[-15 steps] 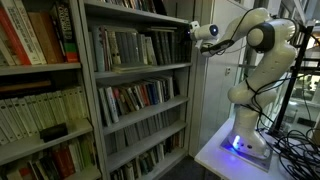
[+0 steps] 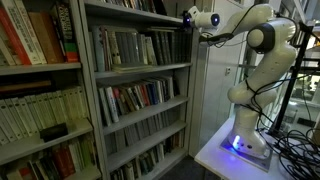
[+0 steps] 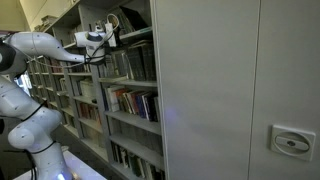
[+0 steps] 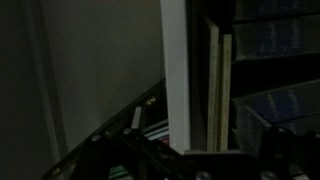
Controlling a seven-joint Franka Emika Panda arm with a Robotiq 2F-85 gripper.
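High up by the right end of a tall bookshelf (image 2: 91,100), my arm reaches out with its gripper (image 2: 187,18) pointed at the upper shelves. In the wrist view the picture is very dark; the gripper shows at the bottom, its fingers spread apart and nothing visibly held. A pale vertical shelf panel (image 4: 177,70) runs up between them. To its right stand thin light-coloured books (image 4: 225,90) and thick dark-blue volumes (image 4: 285,40). Whether the fingers touch anything cannot be told.
More rows of books (image 2: 135,97) fill the lower shelves. A large grey panel (image 3: 208,90) borders the bookcase on the right in exterior view 2. The arm's base stands on a white table (image 2: 228,160), with loose black cables (image 2: 295,155) beside it.
The books and shelves look unchanged.
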